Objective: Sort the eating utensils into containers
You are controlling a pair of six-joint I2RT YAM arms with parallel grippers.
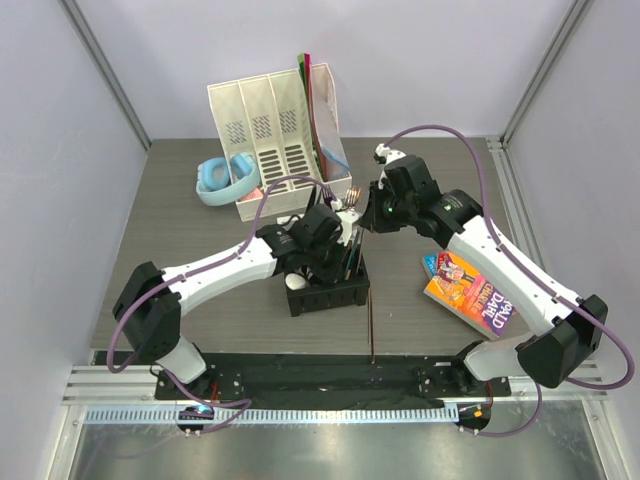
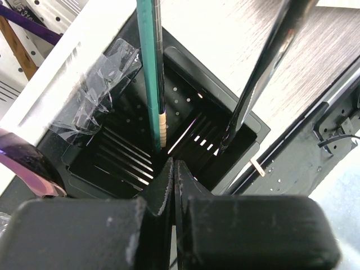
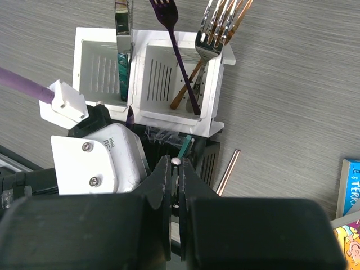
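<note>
The black container (image 1: 330,297) has slotted compartments. In the left wrist view, a teal stick (image 2: 149,73) and a dark stick with a tan tip (image 2: 162,126) stand inside it. A shiny dark utensil (image 2: 256,84) slants into its right side. My left gripper is shut over this container with nothing visible between its fingers. Above the container's right side, my right gripper is shut on a thin silver-ended utensil (image 3: 176,161); its lower part is mostly hidden. Behind stands a white container (image 3: 218,101) with a purple fork (image 3: 165,14), silver forks (image 3: 207,46) and copper cutlery.
Thin copper-coloured sticks (image 1: 371,325) lie on the table beside the black container. Books (image 1: 470,292) are at the right, blue headphones (image 1: 215,178) at the back left. Behind stands a white file holder (image 1: 262,110). Both arms crowd the middle.
</note>
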